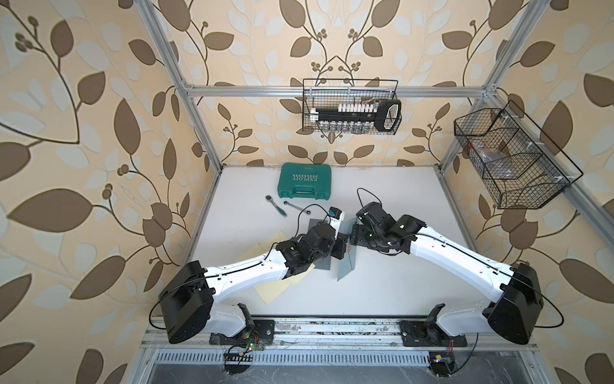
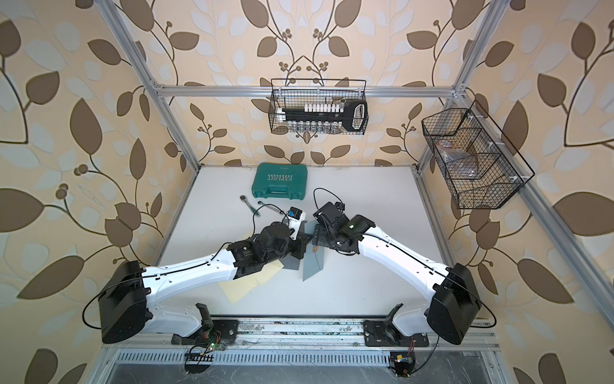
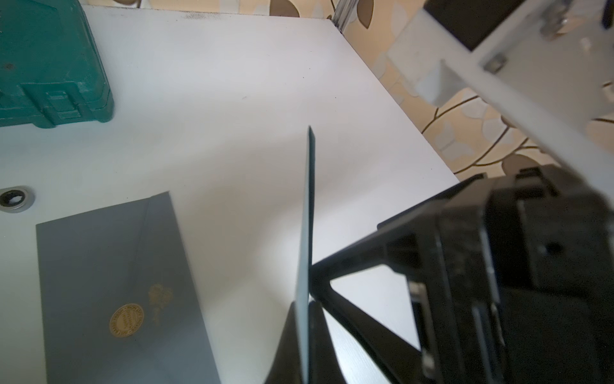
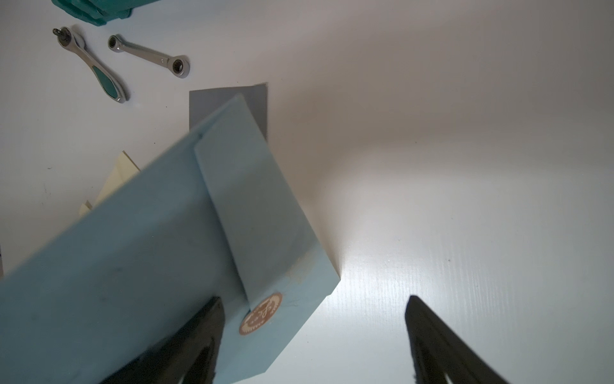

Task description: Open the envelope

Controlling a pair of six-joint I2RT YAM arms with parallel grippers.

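A light blue envelope stands upright off the table, its flap and round seal facing the right wrist camera. Edge-on in the left wrist view, the envelope is pinched by my left gripper, which is shut on it. My right gripper is partly open at the envelope's right side. In the right wrist view one of its fingers overlaps the envelope beside the seal, the other stands clear over the table. The left wrist view shows a black right fingertip at the envelope's face; contact is hard to judge.
A dark grey envelope with a gold seal lies flat beneath. Cream envelopes lie under my left arm. A ratchet, a wrench and a green case are farther back. The table's right side is clear.
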